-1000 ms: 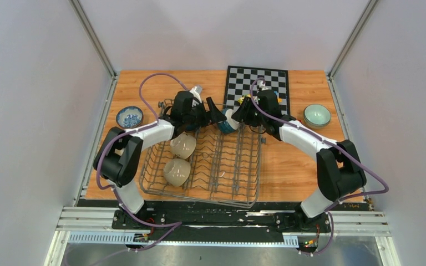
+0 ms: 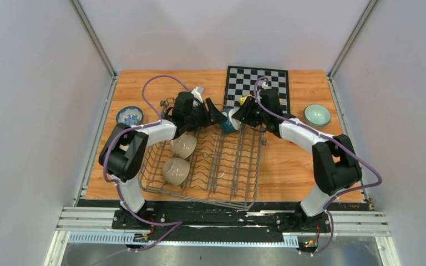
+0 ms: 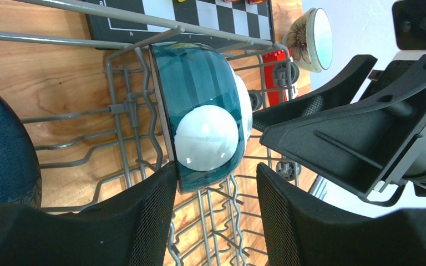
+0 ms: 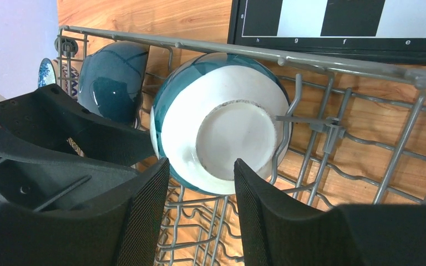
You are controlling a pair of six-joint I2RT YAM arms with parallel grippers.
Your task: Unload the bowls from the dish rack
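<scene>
A teal-and-white bowl (image 2: 228, 123) (image 3: 199, 77) (image 4: 227, 88) rests on its side in the back of the grey rack (image 2: 202, 188). My left gripper (image 2: 213, 112) is open, its fingers at the bowl's near side. My right gripper (image 2: 244, 111) stands open at the other side, close to the bowl, whose white foot faces it. Another teal bowl (image 3: 3, 155) (image 4: 113, 77) sits to the left in the rack, mostly hidden from above. Two cream bowls (image 2: 183, 145) (image 2: 176, 171) lie on the rack's left side.
A chessboard (image 2: 238, 77) is behind the rack. A blue patterned dish (image 2: 129, 115) sits on the table at left, a green bowl at right. The rack's right front is empty.
Both arms have shifted slightly at their elbows; the grippers stay around the teal-and-white bowl with little visible movement.
</scene>
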